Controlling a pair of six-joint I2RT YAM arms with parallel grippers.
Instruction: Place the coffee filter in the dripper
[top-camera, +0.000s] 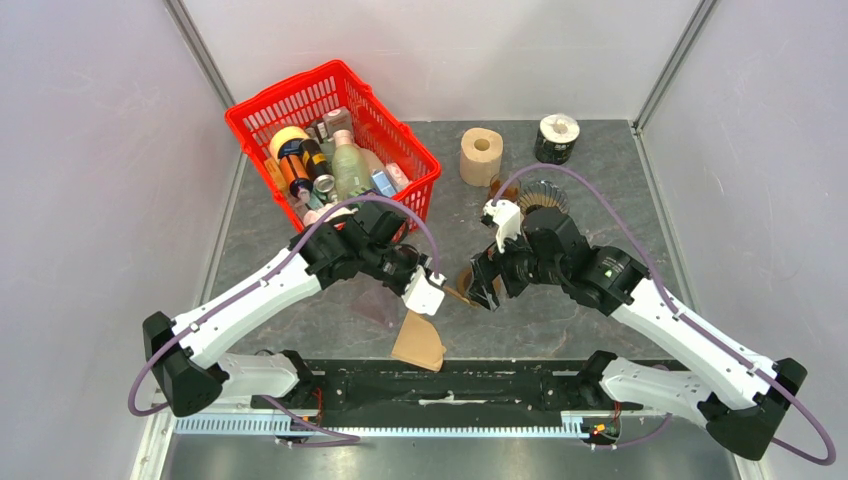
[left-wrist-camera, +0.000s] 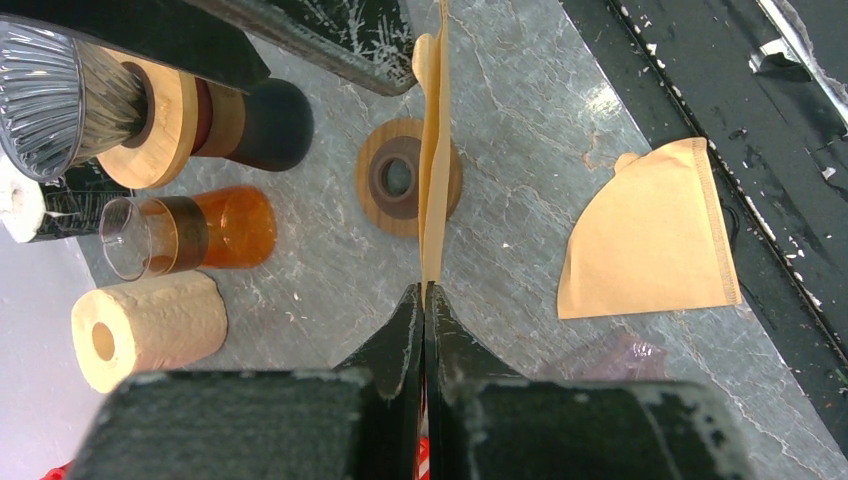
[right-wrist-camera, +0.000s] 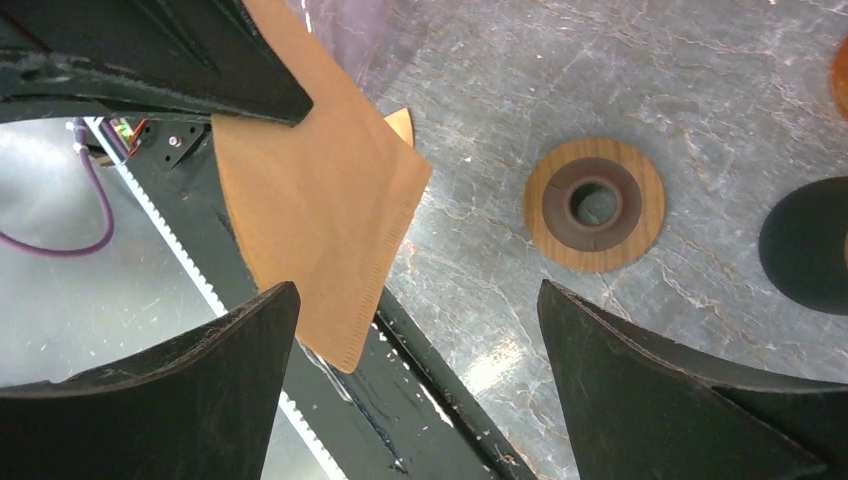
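My left gripper is shut on a tan paper coffee filter (left-wrist-camera: 434, 170), which stands out edge-on from its fingertips, its layers nearly flat together. In the right wrist view, the same filter (right-wrist-camera: 320, 190) shows its broad side, up and left of my right gripper. That gripper is open, with the filter's lower corner near its left finger (right-wrist-camera: 235, 350); whether they touch I cannot tell. The ribbed clear dripper (left-wrist-camera: 45, 95) stands at the back of the table, partly behind the right arm in the top view.
A second filter (top-camera: 420, 342) lies flat near the front edge. Below the grippers is a wooden ring (right-wrist-camera: 594, 205) with a brown centre. An amber glass (left-wrist-camera: 190, 232), a paper roll (top-camera: 481, 157), a dark canister (top-camera: 556, 139) and a full red basket (top-camera: 408, 150) stand behind.
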